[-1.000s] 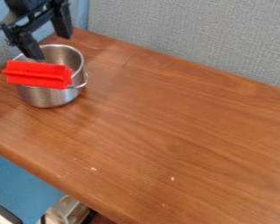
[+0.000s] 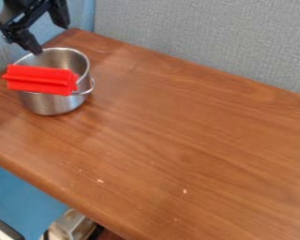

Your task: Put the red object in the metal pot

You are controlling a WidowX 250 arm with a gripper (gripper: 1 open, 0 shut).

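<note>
The red block (image 2: 42,80) is long and ridged. It lies tilted across the front of the metal pot (image 2: 63,105), resting on the rim, with its left end jutting out past the pot's side. Part of the pot's inside shows behind it. Above and behind the pot, at the top left, my black gripper (image 2: 48,34) is open, its fingers spread and nothing between them. It is clear of the block, and its upper part is cut off by the frame's edge.
The wooden table (image 2: 190,136) is bare to the right of the pot. A grey padded wall (image 2: 216,37) borders its far side. A metal and dark fixture (image 2: 72,227) sits at the lower left, beyond the table's edge.
My gripper has risen up and away from the pot, towards the top left. The red block and the pot have stayed where they were.
</note>
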